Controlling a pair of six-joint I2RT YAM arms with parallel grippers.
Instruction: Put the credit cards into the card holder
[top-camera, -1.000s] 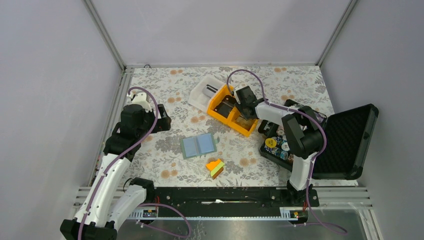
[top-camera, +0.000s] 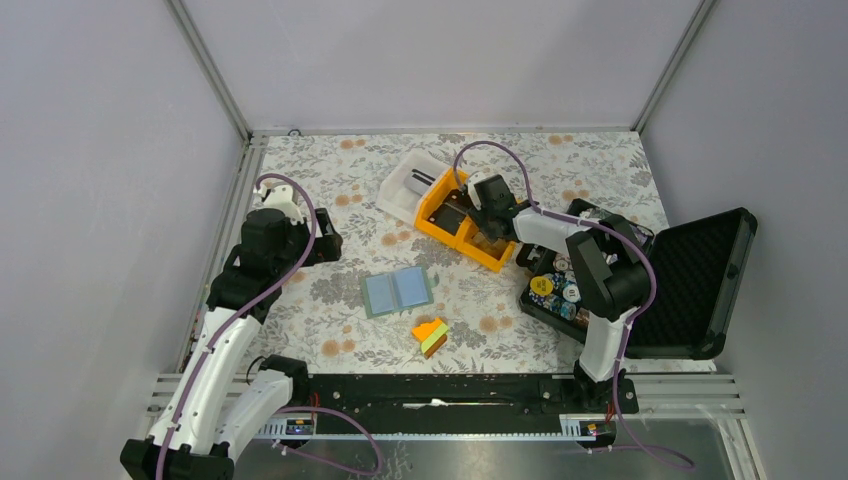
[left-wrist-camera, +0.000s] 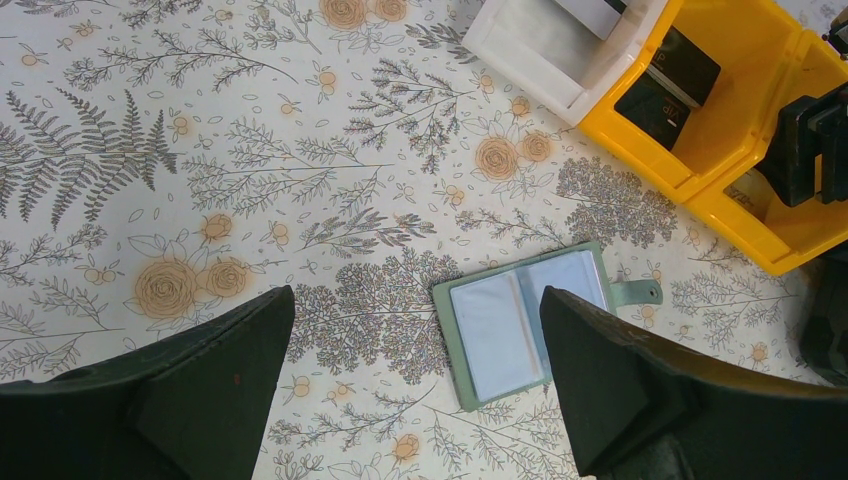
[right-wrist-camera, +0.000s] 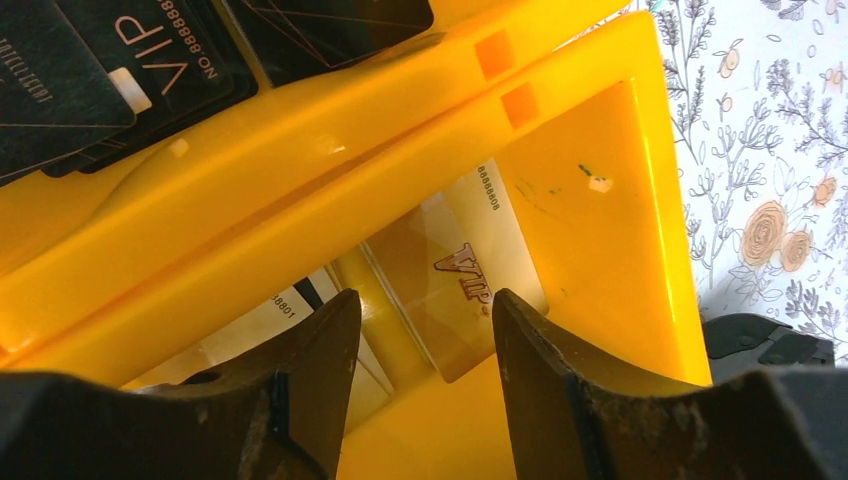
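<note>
A yellow two-compartment bin (top-camera: 437, 229) holds black VIP cards (right-wrist-camera: 170, 55) in one compartment and gold cards (right-wrist-camera: 480, 250) in the other. My right gripper is over the gold cards' compartment, part open, fingers above the cards, with nothing seen held. A pale green card holder (top-camera: 397, 291) with clear pockets lies open on the table, also in the left wrist view (left-wrist-camera: 485, 340). My left gripper stands open and empty above the table, left of the holder.
A white tray (top-camera: 395, 200) adjoins the bin. An open black case (top-camera: 700, 280) with round items is at the right. An orange and green object (top-camera: 430, 335) lies at the front. The left of the table is clear.
The right gripper has shifted very slightly over the bin. The left arm and the card holder are unchanged.
</note>
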